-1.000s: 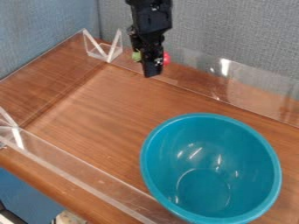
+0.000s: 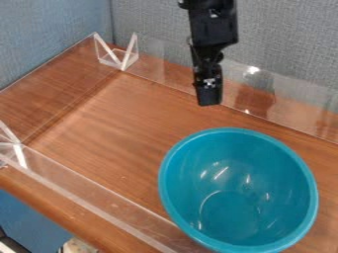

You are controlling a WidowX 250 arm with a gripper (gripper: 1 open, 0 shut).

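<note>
My black gripper [image 2: 209, 91] hangs over the rear part of the wooden table, a little right of centre, above and behind a large teal bowl [image 2: 238, 188] at the front right. Whether its fingers are apart is hard to see from this angle; nothing visible is held. The bowl stands upright and looks empty. The small red and green objects seen earlier in the gripper are not visible now.
Clear plastic walls [image 2: 284, 114] edge the table, with white corner brackets [image 2: 117, 57] at the back left and left front. The middle and left of the wooden surface [image 2: 113, 124] are clear.
My gripper has moved right and down, toward the bowl's side of the table. Over the rear part of the table, its fingers dropped the small red and green objects they were holding. The red and green objects it dropped have gone out of sight.
</note>
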